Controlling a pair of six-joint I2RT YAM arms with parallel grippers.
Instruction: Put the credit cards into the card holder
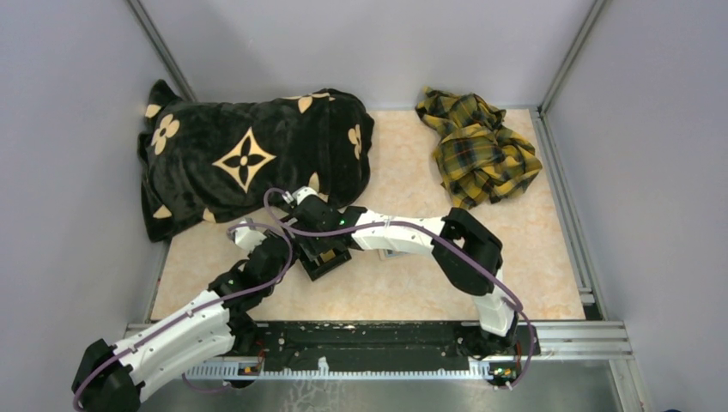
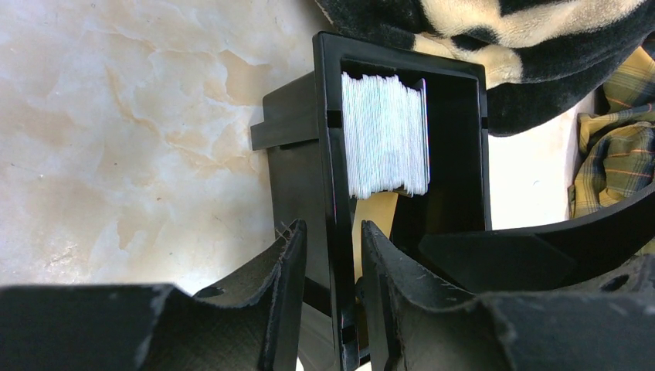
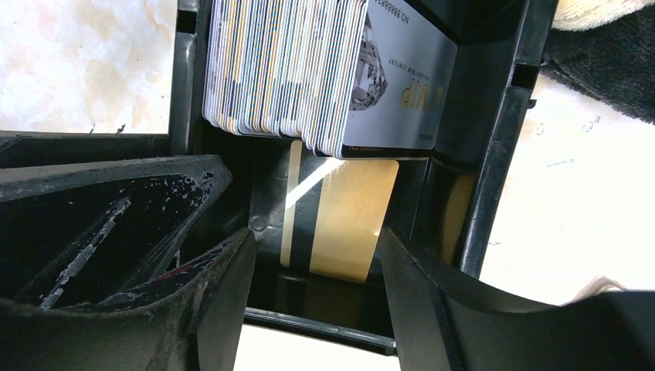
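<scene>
The black card holder (image 2: 335, 170) is an open box, and my left gripper is shut on its side wall. A tight row of cards (image 3: 282, 62) stands on edge inside, with a silver card face (image 3: 405, 85) at one end of the row. On the box floor beside the row lies a gold card (image 3: 351, 224), flat, with a dark stripe. My right gripper is open over that card, one finger to each side and nothing held between them. From the top, the right arm covers much of the holder.
A dark patterned blanket (image 1: 245, 159) lies behind the holder, and a yellow plaid cloth (image 1: 481, 150) lies at the back right. A pale flat item (image 1: 390, 253) is mostly hidden under the right arm. Bare table (image 1: 515, 275) shows at the right.
</scene>
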